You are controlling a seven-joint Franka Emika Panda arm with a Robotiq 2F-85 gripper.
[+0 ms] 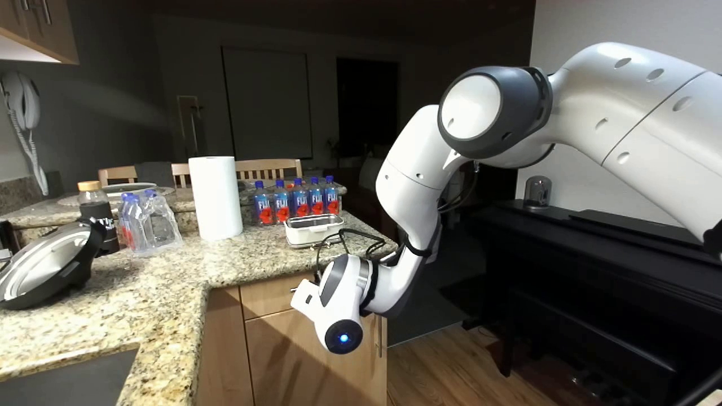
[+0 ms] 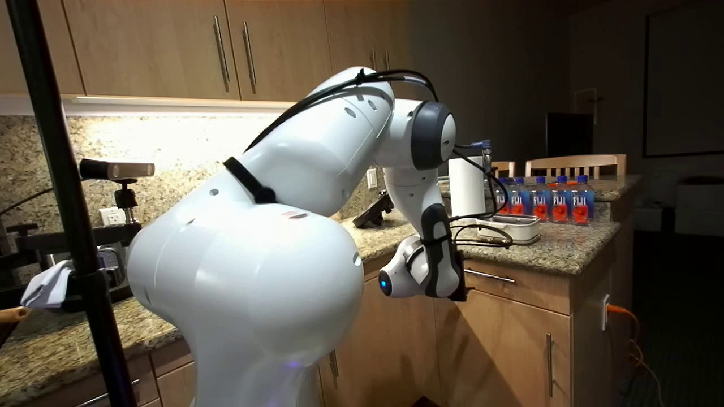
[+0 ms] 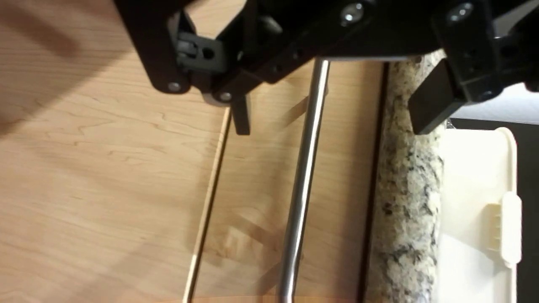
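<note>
In the wrist view my gripper is open, its two dark fingers wide apart with nothing held. A metal bar handle [image 3: 303, 182] on a wooden drawer front [image 3: 262, 171] runs lengthwise through the space between the fingers as seen from the wrist; how far off it is cannot be judged. One finger [image 3: 242, 115] appears over the drawer's lower edge, the other over the granite edge. In exterior view 2 the drawer is closed, and its handle [image 2: 490, 275] shows beside the gripper. Exterior view 1 hides most of the handle and the fingers behind the wrist.
Just above the drawer, a white container [image 1: 313, 230] stands on the granite counter [image 1: 257, 260], near arm cables. Behind it are several water bottles [image 1: 298, 202] and a paper towel roll [image 1: 215, 197]. A lower cabinet handle [image 2: 550, 365] sticks out below. Floor space lies right of the cabinet.
</note>
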